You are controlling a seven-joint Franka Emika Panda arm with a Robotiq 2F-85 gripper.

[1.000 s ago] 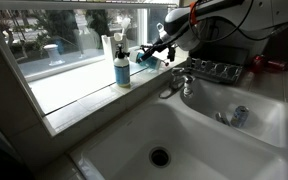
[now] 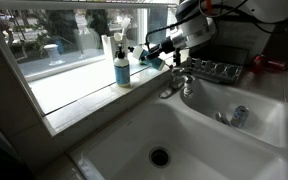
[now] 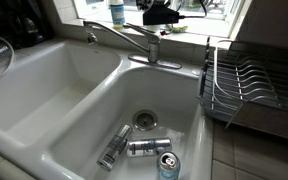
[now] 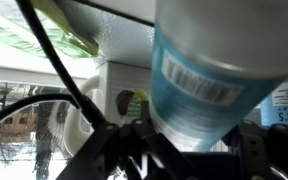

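Note:
A white and blue container (image 4: 199,95) with a barcode fills much of the wrist view, between the fingers of my gripper. Whether the fingers press on it cannot be made out. In exterior view 1 the gripper (image 2: 150,50) is low over the windowsill, beside a teal item (image 2: 152,61) and right of a pump bottle (image 2: 122,68) with a blue label. Exterior view 2 shows the gripper (image 3: 161,15) behind the faucet, its fingers small and dark there.
Cans lie in one sink basin: one (image 3: 114,147) at the left, another (image 3: 149,147) beside it and a blue-topped one (image 3: 169,166) in front. The faucet (image 3: 152,45) rises before the sill. A dish rack (image 3: 254,85) stands at the right; the other basin (image 2: 164,150) is empty.
The arm's wrist and body have shifted slightly right and up in exterior view 1, while the fingertips stay close to the teal item. The bottle and the cans have not moved.

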